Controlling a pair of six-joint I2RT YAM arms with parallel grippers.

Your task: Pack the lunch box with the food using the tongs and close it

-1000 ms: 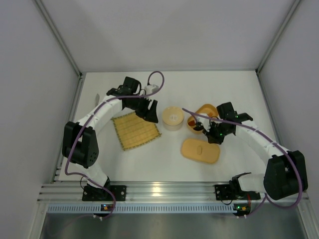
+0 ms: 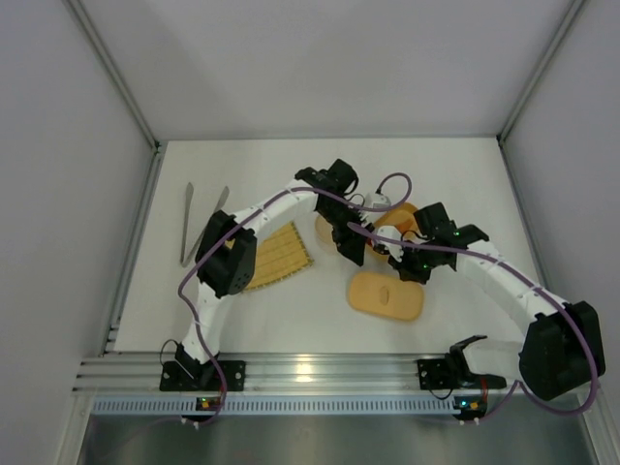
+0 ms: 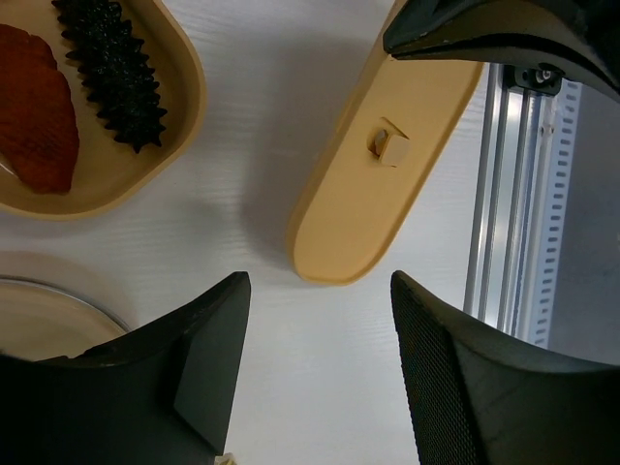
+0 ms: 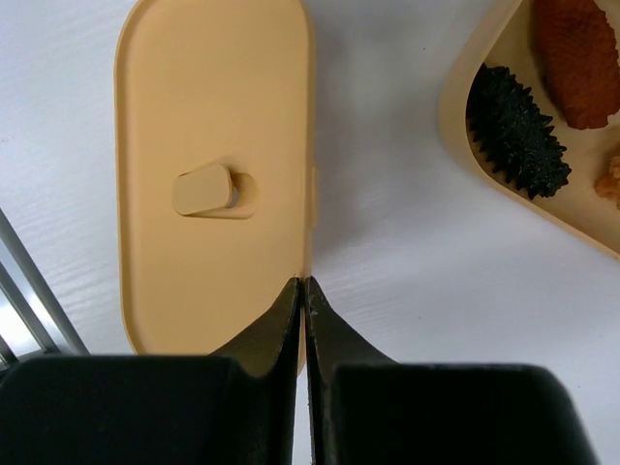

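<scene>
The tan lunch box lid [image 2: 386,295] is held by its long edge in my right gripper, above the table near the table's front edge, with a small raised tab [image 4: 208,191] on its face. My left gripper is open above the table, the lid's rounded end showing ahead between its fingers, which hold nothing. My right gripper is shut, its tips over the lid's long edge; whether they touch it I cannot tell. The open lunch box [image 4: 453,108] is behind the lid, holding a dark spiky piece [image 3: 114,77] and a reddish-brown piece [image 3: 39,116]. Both arms partly cover the box from above.
A round pale container [image 2: 324,231] stands left of the box, partly behind my left arm. Farther left are a yellow slatted mat [image 2: 276,260] and a pair of thin grey tongs [image 2: 187,223]. Bare table lies between mat and lid.
My left arm has swung right, from over the mat past the round container to beside the lunch box. The right arm has barely moved; the lid has shifted slightly left.
</scene>
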